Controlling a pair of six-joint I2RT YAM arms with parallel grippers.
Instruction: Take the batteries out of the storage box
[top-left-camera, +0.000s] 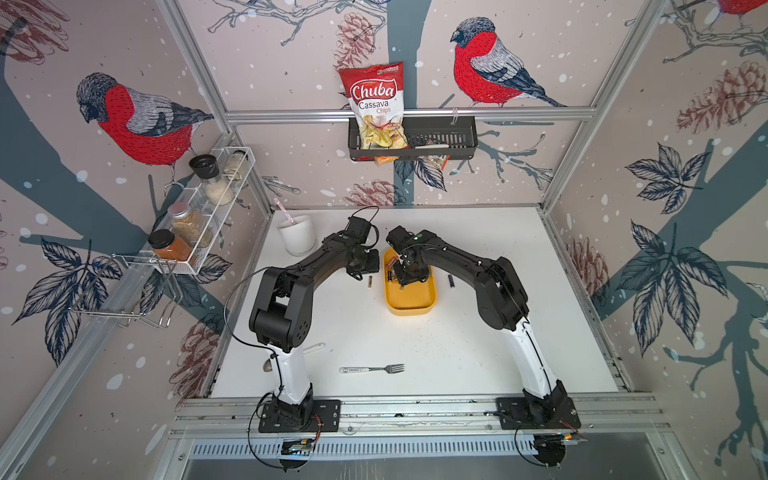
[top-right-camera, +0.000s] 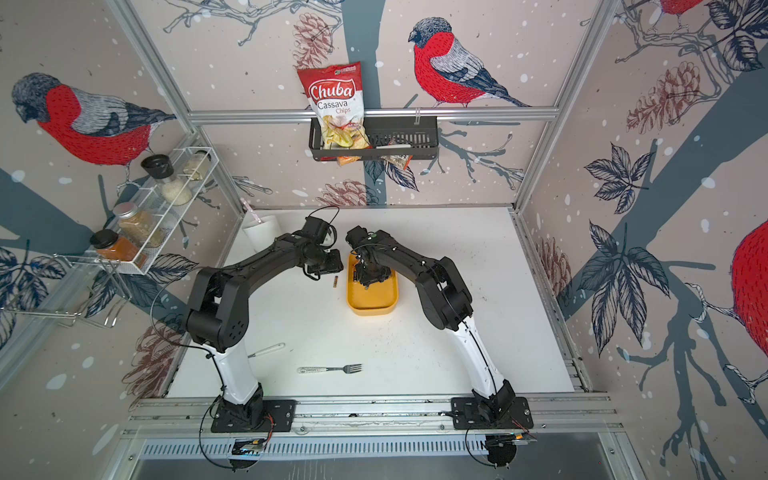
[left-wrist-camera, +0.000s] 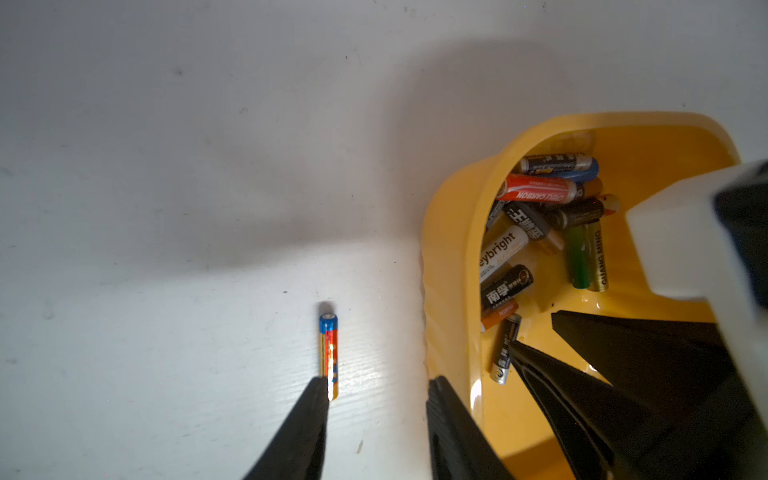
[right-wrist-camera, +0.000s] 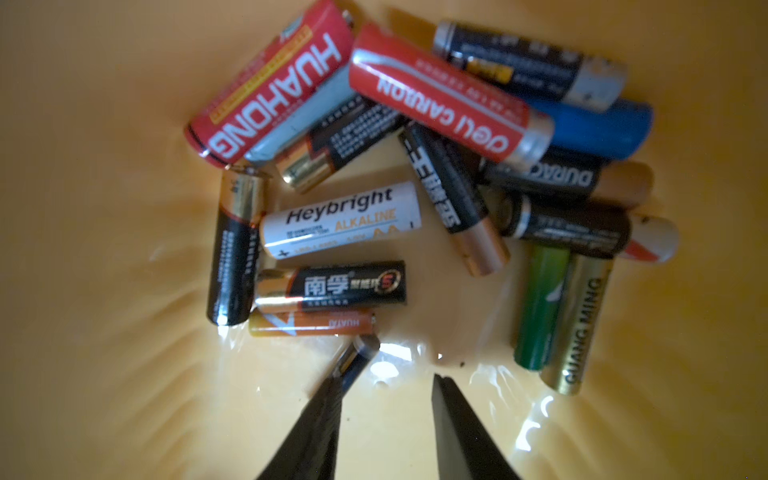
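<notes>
A yellow storage box (top-left-camera: 411, 310) holds several loose batteries, such as the white Heybright battery (right-wrist-camera: 341, 220) and the red Deli Carbon battery (right-wrist-camera: 448, 94). My right gripper is inside the box with its fingers apart. A small dark battery (right-wrist-camera: 352, 364) lies at its left finger, partly covered by it; nothing shows held. In the left wrist view my left gripper stands open and empty left of the box wall, above the table. Just beyond its left fingertip a blue-and-orange battery (left-wrist-camera: 329, 356) lies on the table.
Right of the box lies a dark battery (top-left-camera: 451, 281). A fork (top-left-camera: 372, 369) rests near the front edge, and a white cup (top-left-camera: 297, 236) stands at the back left. Both arms are close together at the box. Table to the right is otherwise clear.
</notes>
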